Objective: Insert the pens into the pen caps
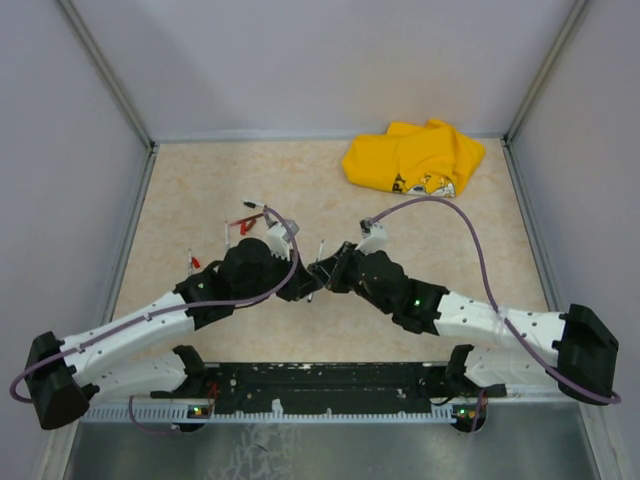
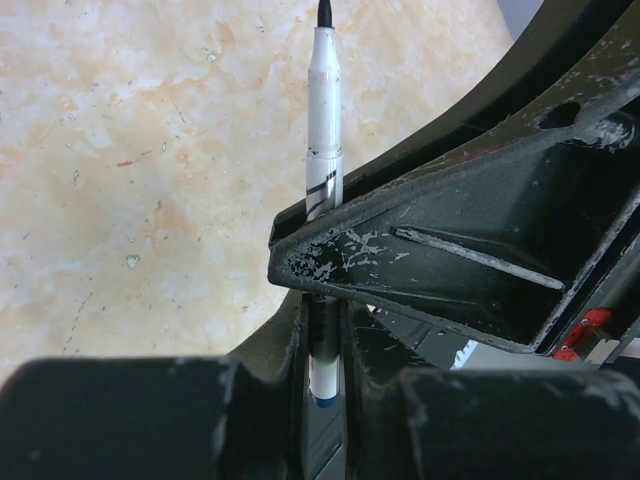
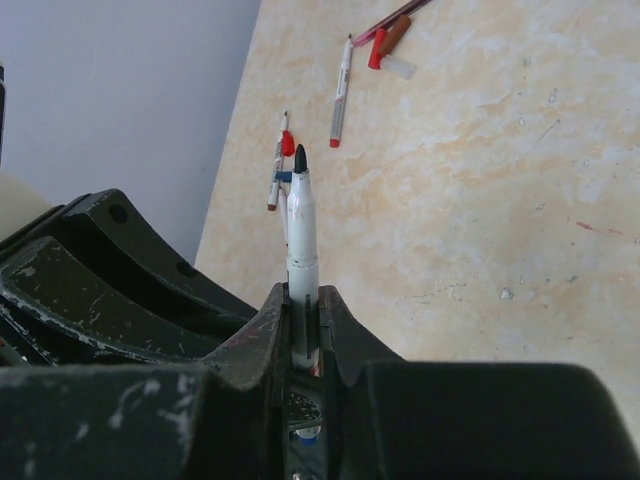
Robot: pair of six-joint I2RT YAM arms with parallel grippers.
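One white pen (image 1: 321, 250) stands between my two grippers above the middle of the table, its black tip bare and pointing away from me. In the left wrist view my left gripper is shut on the lower part of this pen (image 2: 324, 110), near its blue end. The right gripper's dark finger (image 2: 400, 250) crosses the pen's barrel higher up, nearer the tip. From the right wrist view, my right gripper is shut on the same pen (image 3: 303, 225), below its bare tip. No cap shows on that tip.
At the left of the table lie a red-ended pen (image 3: 341, 95), another pen (image 3: 276, 175), a red cap (image 3: 378, 48), a brown cap (image 3: 396, 38) and a clear cap (image 3: 398, 66). A yellow cloth (image 1: 415, 160) lies at the back right. The right side is bare except for the yellow cloth.
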